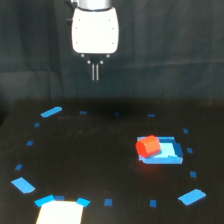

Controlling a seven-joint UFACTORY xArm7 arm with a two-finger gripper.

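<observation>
High above the dark table hangs my gripper (95,72), below the white wrist housing (95,32). Its two thin fingers stand close together, with nothing visible between them; whether they are fully shut does not show. An orange-red block (148,147) sits tilted at the left side of a small blue tray (176,159) with a pale inside, far below and to the right of the gripper. A cream-coloured object (60,212) is cut off by the bottom edge at the lower left.
Blue tape strips (192,197) and small blue marks lie around the dark table (100,155). The table's middle is clear. Behind it hangs a dark curtain (170,60).
</observation>
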